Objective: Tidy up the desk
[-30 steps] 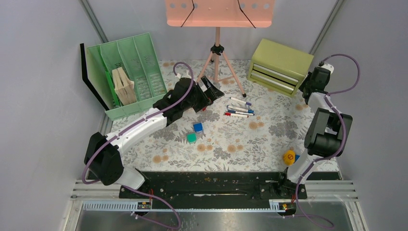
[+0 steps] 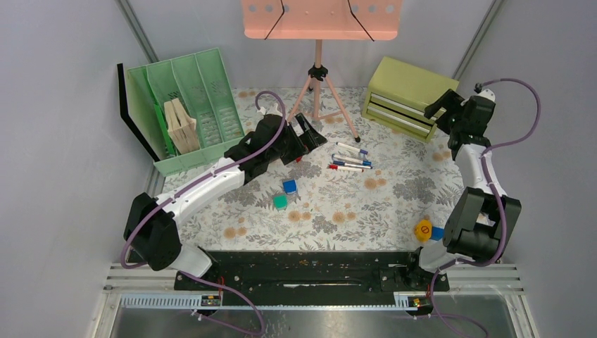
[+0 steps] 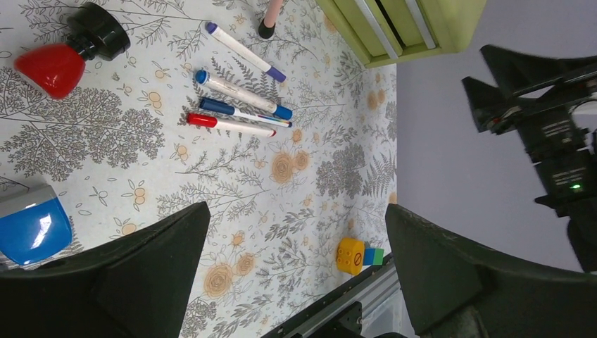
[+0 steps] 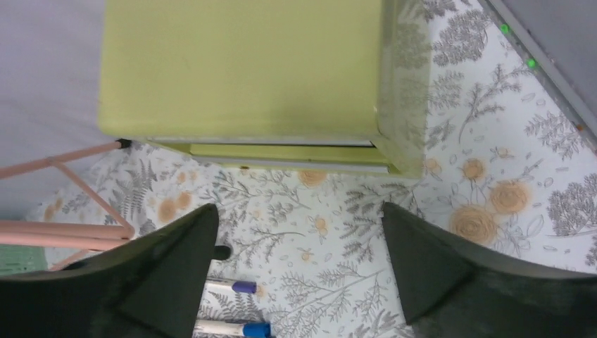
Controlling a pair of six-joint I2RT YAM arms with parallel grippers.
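Several markers [image 2: 350, 167] lie loose in the middle of the desk, with blue, purple and red caps. In the left wrist view a red thing with a black end [image 3: 53, 69] lies left of the markers [image 3: 239, 93]. My left gripper [image 2: 312, 134] is held over that spot, open and empty. A blue-topped block [image 2: 289, 186] and a green-topped block [image 2: 280, 202] sit nearer the front. The green drawer cabinet [image 2: 412, 95] stands at the back right. Beside its right end my right gripper [image 2: 442, 113] is raised, its fingers apart with nothing between them.
A green compartment organizer [image 2: 218, 91] holding beige items [image 2: 181, 127] is at the back left. The pink stand [image 2: 318, 53] rises between organizer and cabinet. A yellow block [image 2: 423, 229] with a blue one [image 2: 436, 233] lies front right. Open desk surface stretches right of the markers.
My right arm has shifted to the right and its gripper has turned, so its open fingers now show over the cabinet's right end. The left arm and the desk items look the same.
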